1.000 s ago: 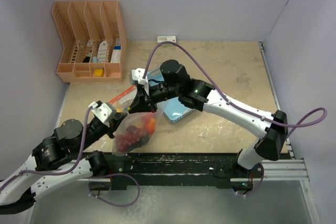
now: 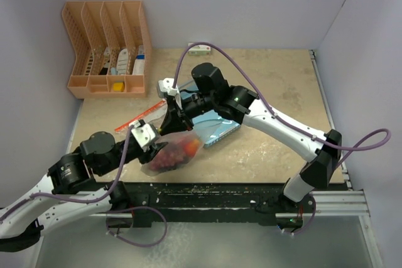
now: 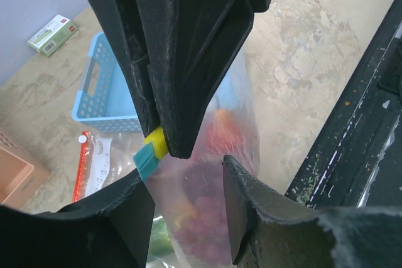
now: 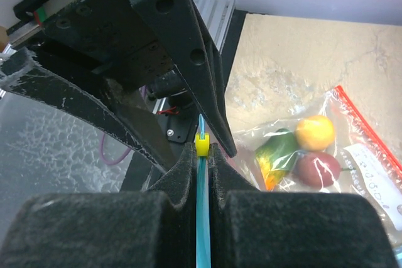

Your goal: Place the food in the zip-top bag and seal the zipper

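Note:
A clear zip bag [image 2: 174, 156] with red and orange food inside hangs over the table's front edge, its blue zipper [image 4: 202, 224] bearing a yellow slider [image 4: 201, 145]. My right gripper is shut on the zipper end at the slider, which shows beside its fingertips [image 3: 182, 145] in the left wrist view. Close by, my left gripper stands open; its two fingers [image 4: 204, 86] lie on either side of the zipper end in the right wrist view. The food [image 3: 210, 205] is blurred behind the plastic.
A second bag with a red zipper [image 4: 361, 117], holding several vegetables, lies flat behind. The blue basket [image 2: 220, 131] is at its right. An orange divided rack [image 2: 103, 86] stands at the back left, a small box [image 2: 200, 49] at the back wall. Table at right is clear.
My left gripper has moved right, closer to the right gripper. The right gripper has shifted slightly right, and the hanging bag has swung to the right with it.

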